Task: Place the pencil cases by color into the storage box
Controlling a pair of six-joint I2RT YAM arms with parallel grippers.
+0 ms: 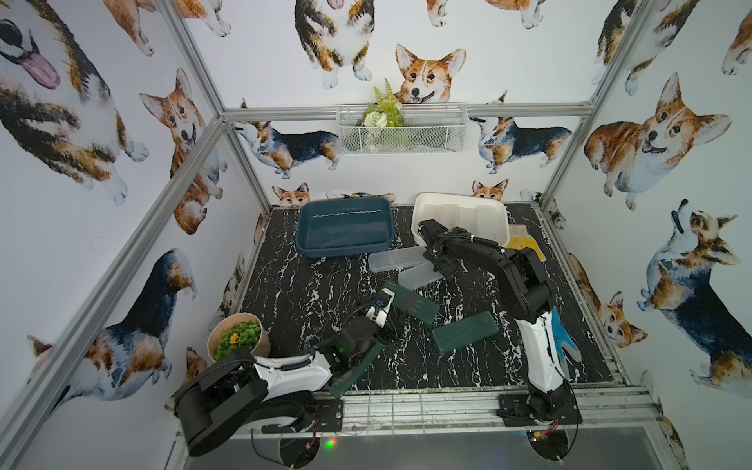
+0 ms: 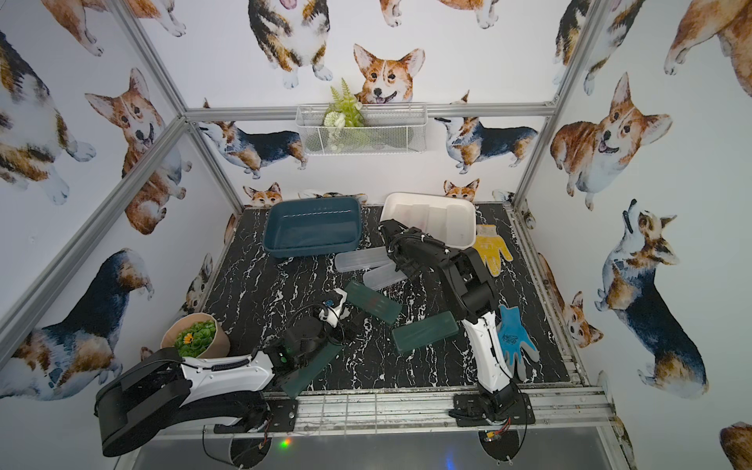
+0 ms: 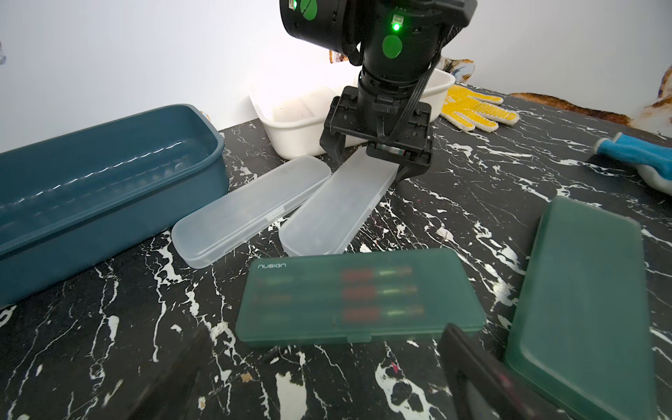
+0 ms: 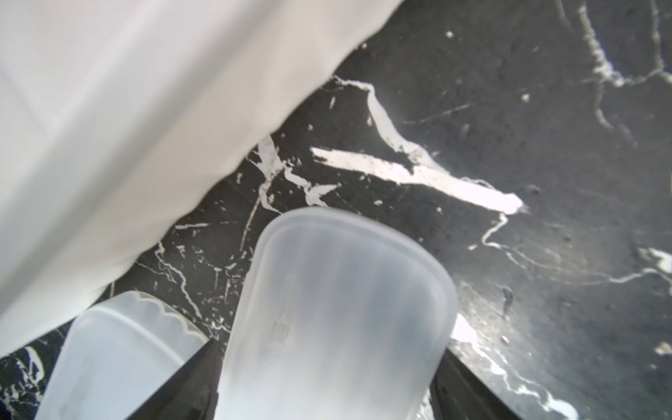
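Observation:
Two clear frosted pencil cases lie in front of the bins: one on the left (image 3: 248, 210), the other (image 3: 339, 206) beside it. My right gripper is over the far end of the second case, its fingers part open, one along each side; whether they press on it is unclear. My left gripper stands open and empty, facing a dark green case (image 3: 294, 297) with pens inside. Another green case (image 1: 464, 332) lies to the right, and a third (image 1: 356, 372) is partly under the left arm. Behind are a blue bin (image 1: 344, 250) and a white bin (image 1: 501, 207).
Light cases show inside the white bin, while the blue bin looks empty. A yellow glove (image 2: 492, 249) and a blue glove (image 2: 513, 337) lie along the right side. A potted plant (image 1: 239, 337) stands at the left edge. Bare table lies left of centre.

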